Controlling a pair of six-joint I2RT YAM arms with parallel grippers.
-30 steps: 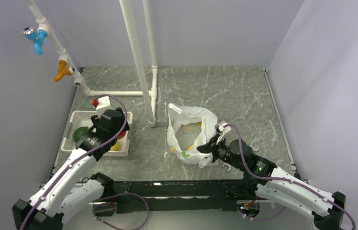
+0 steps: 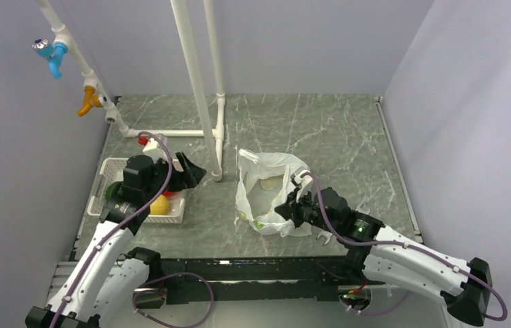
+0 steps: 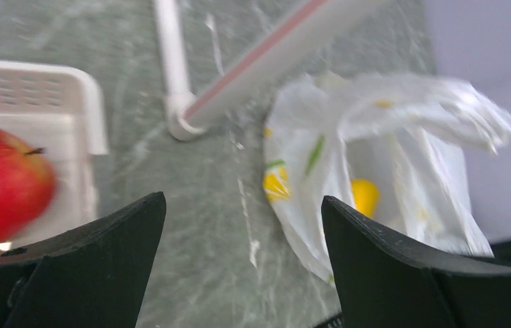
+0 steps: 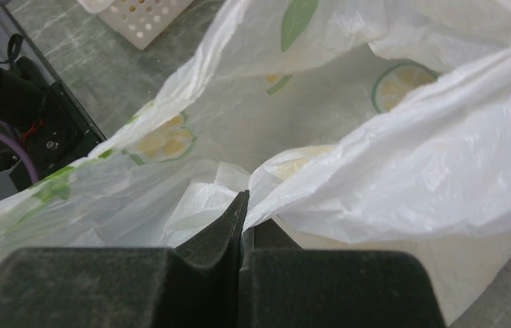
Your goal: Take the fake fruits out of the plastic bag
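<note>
A white plastic bag (image 2: 259, 212) stands open mid-table; in the left wrist view a yellow fruit (image 3: 364, 193) shows inside it. My right gripper (image 2: 287, 210) is shut on the bag's rim, the thin film (image 4: 389, 171) gathered at its fingertips. My left gripper (image 2: 191, 169) is open and empty above the right side of a white basket (image 2: 109, 166), which holds a red apple (image 3: 3, 178), a yellow fruit (image 2: 159, 205) and a green fruit (image 2: 111, 191).
White pipes (image 2: 195, 68) run down behind and between basket and bag. Wrenches (image 2: 323, 238) lie near the bag's right. The back right of the table is clear.
My left gripper has risen and swung right from over the basket toward the bag. My right gripper has shifted slightly left, pulling the bag's rim with it.
</note>
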